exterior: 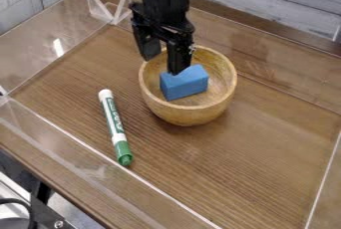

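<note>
A black gripper (164,46) reaches down from the top over the back left of a tan bowl (200,114), its fingers open. Inside the bowl a blue block (184,83) lies in the middle, slightly right of and below the fingers. A white and green marker (115,127) lies on the wooden table to the left of the bowl, apart from it.
The wooden table (240,173) is clear to the right and front. Clear panels edge the left side, and pale boards line the back. A black cable shows at the lower left corner.
</note>
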